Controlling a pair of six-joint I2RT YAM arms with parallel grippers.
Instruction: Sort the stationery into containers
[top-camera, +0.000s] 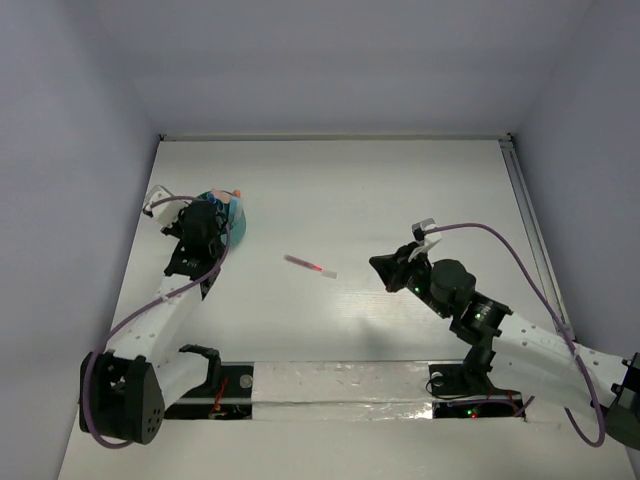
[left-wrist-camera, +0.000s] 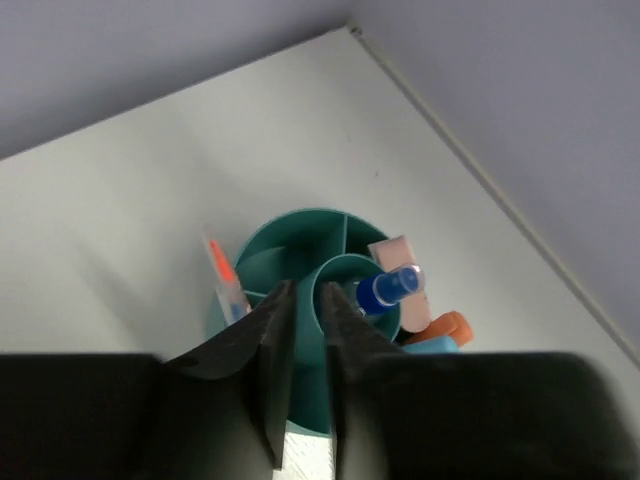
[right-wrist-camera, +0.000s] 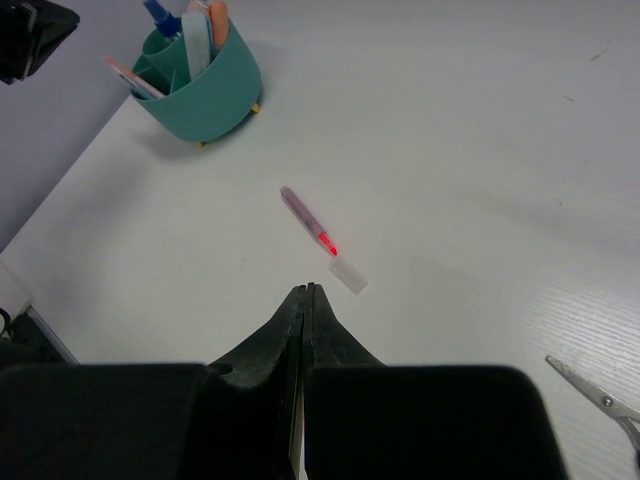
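Observation:
A teal multi-compartment holder (right-wrist-camera: 210, 110) at the back left holds a blue-capped item (left-wrist-camera: 390, 288), an orange piece (left-wrist-camera: 448, 328), a pink block (left-wrist-camera: 395, 255) and an orange-tipped pen (left-wrist-camera: 228, 280). My left gripper is over its near side, fingertips close together; whether anything is between them is unclear. A pink pen (right-wrist-camera: 305, 215) with a red tip lies mid-table beside a small translucent piece (right-wrist-camera: 347, 275). My right gripper hangs at the right, shut, nothing visible between its fingers.
Scissors (right-wrist-camera: 595, 395) lie at the lower right of the right wrist view. Walls border the table (top-camera: 400, 170) at back and sides. The middle and back right are largely clear.

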